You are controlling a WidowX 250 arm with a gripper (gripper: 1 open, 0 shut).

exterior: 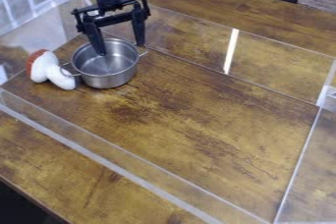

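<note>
My black gripper [116, 29] hangs at the upper left, open, its two fingers spread over a steel pot [113, 71] with thin side handles. The fingertips are at about the pot's rim; whether they touch it is unclear. A white plush object with a red top [50, 68], mushroom-like, lies just left of the pot, close to its left handle.
The wooden table [210, 135] is bare across the middle and right. Clear plastic walls or edges surround the work area, with a white strip [231, 51] at the back. A curtain-like backdrop stands at the far left.
</note>
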